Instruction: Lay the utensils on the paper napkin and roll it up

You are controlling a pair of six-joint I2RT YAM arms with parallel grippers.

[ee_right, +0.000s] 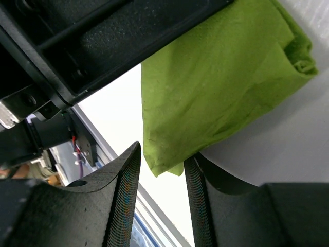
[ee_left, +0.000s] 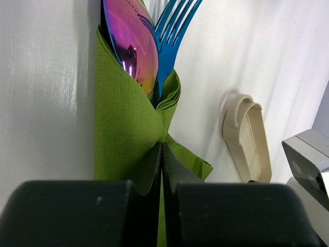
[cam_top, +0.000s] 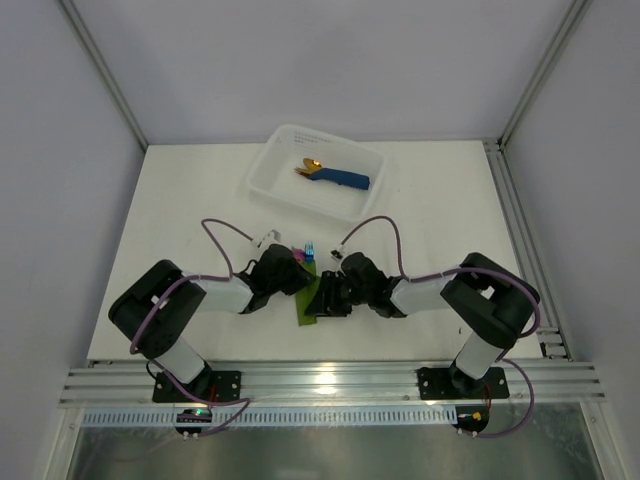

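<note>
A green paper napkin (cam_top: 305,307) is wrapped around utensils in the middle of the table. From its far end stick out a shiny purple-pink spoon (ee_left: 131,38) and a blue fork (ee_left: 167,49). My left gripper is shut at the napkin's folded edge, where creases meet at its tips; whether a thin fold lies between them cannot be told. My right gripper stands open at the napkin's near end, one finger on each side of the napkin's narrow corner (ee_right: 167,154). The utensils' handles are hidden.
A white bin (cam_top: 265,175) at the back holds a rolled dark blue bundle (cam_top: 342,177) with gold utensils showing. A beige utensil rest (ee_left: 253,139) lies beside the napkin, under the right arm. The table's left and right sides are clear.
</note>
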